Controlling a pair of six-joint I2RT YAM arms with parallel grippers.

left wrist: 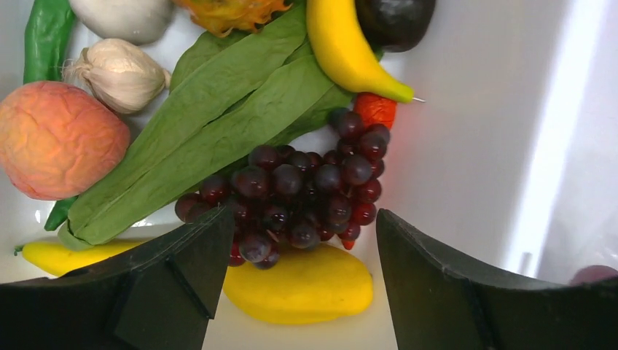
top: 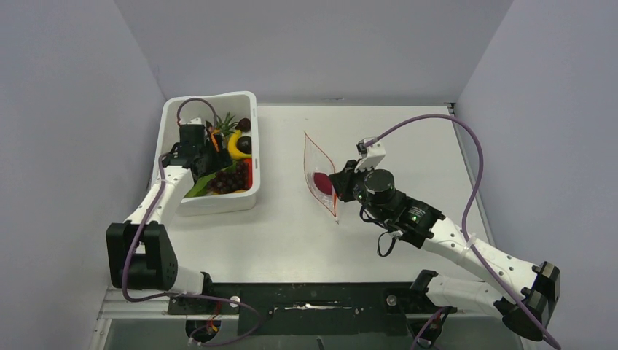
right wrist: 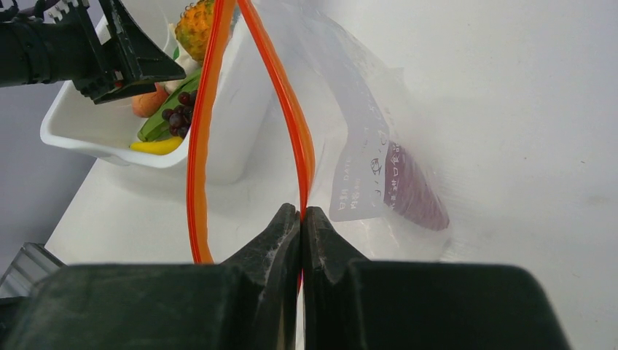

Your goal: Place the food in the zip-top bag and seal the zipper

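A clear zip top bag (top: 317,164) with an orange zipper stands on the table's middle, a dark red item (top: 322,182) inside, blurred through the plastic (right wrist: 412,186). My right gripper is shut on the bag's zipper edge, the opening spread in a loop. My left gripper is open over the white bin of food, its fingers framing red grapes (left wrist: 306,182). Also in the bin are a yellow mango (left wrist: 295,292), banana (left wrist: 335,40), peach (left wrist: 62,138), garlic (left wrist: 120,80), leafy greens (left wrist: 189,124) and a dark avocado (left wrist: 390,18).
The bin (top: 254,146) fills the table's back left, against grey walls. The table (top: 401,138) is clear behind and right of the bag, and in front of it.
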